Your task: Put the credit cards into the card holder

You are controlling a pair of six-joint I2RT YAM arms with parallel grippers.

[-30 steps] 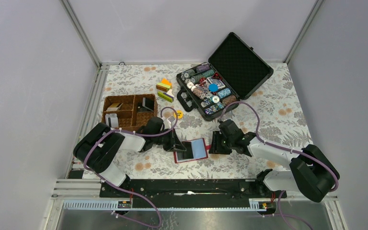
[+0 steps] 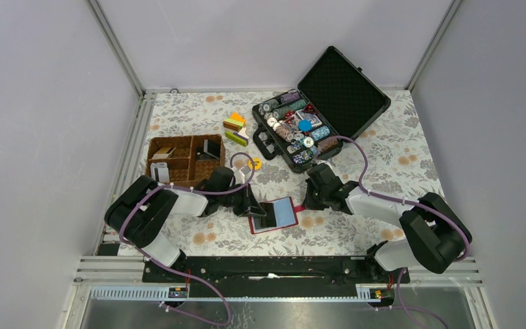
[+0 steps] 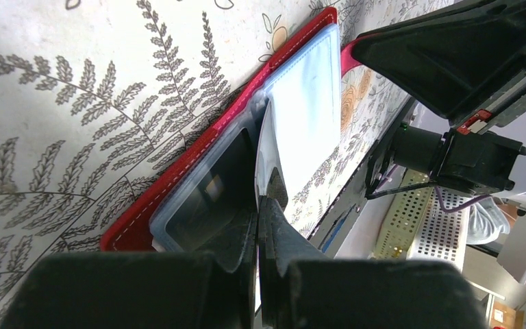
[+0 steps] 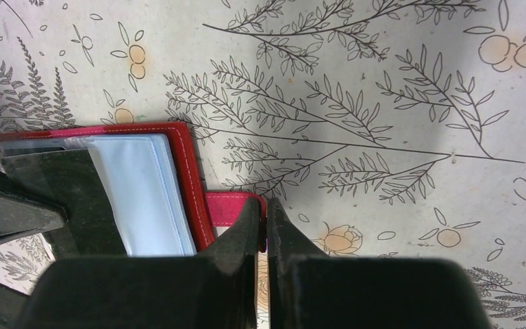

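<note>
The red card holder (image 4: 187, 164) lies open on the table between the arms. Clear sleeves show inside, with a black card (image 3: 216, 188) in one and a light blue one (image 3: 318, 96) beside it. My left gripper is shut on the edge of a thin page, which stands up edge-on in the left wrist view. From the right wrist view that page looks like a dark panel (image 4: 68, 192). My right gripper is shut on the holder's pink strap (image 4: 226, 208).
A wicker basket (image 2: 187, 139) with cards in compartments sits at the left. Behind stand an open black case (image 2: 346, 92) of poker chips and some small coloured boxes (image 2: 235, 138). The table on the right is clear.
The right arm has swung slightly and its gripper's angle has changed beside the strap; more of the pink strap shows now. My left arm and the holder appear still.
</note>
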